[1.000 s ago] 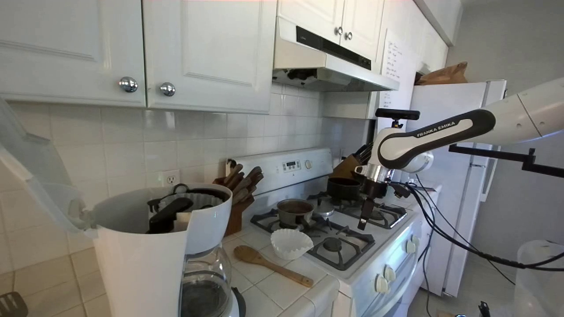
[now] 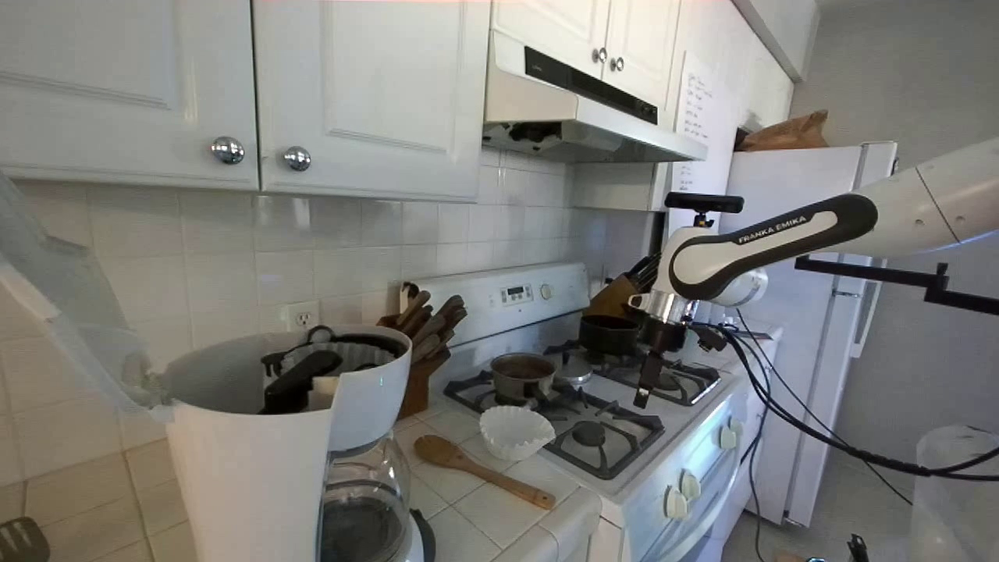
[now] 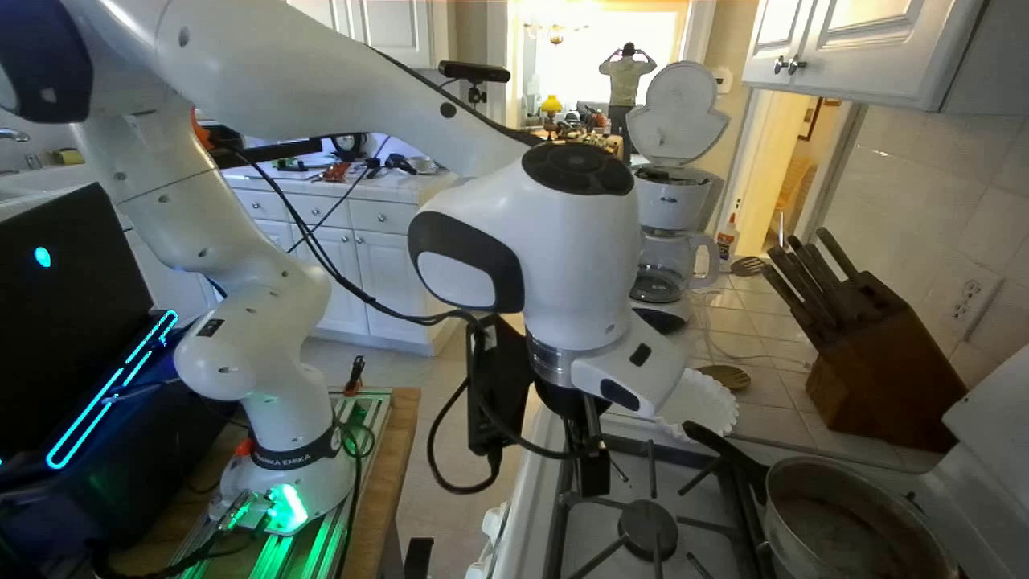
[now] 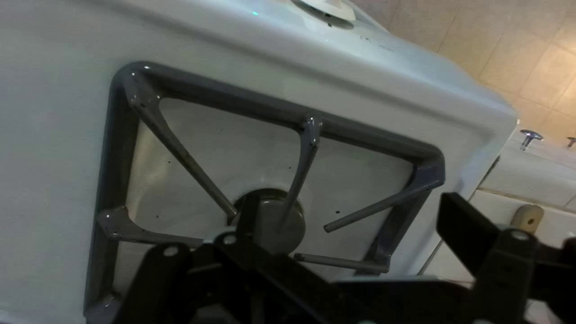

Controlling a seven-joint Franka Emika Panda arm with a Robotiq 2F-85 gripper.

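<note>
Above the stove, my gripper (image 2: 644, 397) points downward over the burners. In the wrist view its dark fingers (image 4: 457, 224) stand wide apart, so the gripper is open, and only the burner grate (image 4: 372, 123) shows below the gap. A white paper coffee filter (image 2: 517, 432) rests at the near edge of the stove, beside the wooden spoon (image 2: 482, 469) on the counter. The white coffee maker (image 2: 248, 478) has its lid (image 2: 70, 290) raised. Inside its top, a fluted pale filter (image 2: 351, 354) and black parts are partly visible; the glass carafe (image 2: 360, 501) sits below.
A saucepan (image 2: 522, 375) stands on a back burner with its handle toward the filter, and a dark pot (image 2: 609, 333) sits farther back. The knife block (image 3: 883, 362) is against the wall. The front burner (image 2: 589, 432) is uncovered.
</note>
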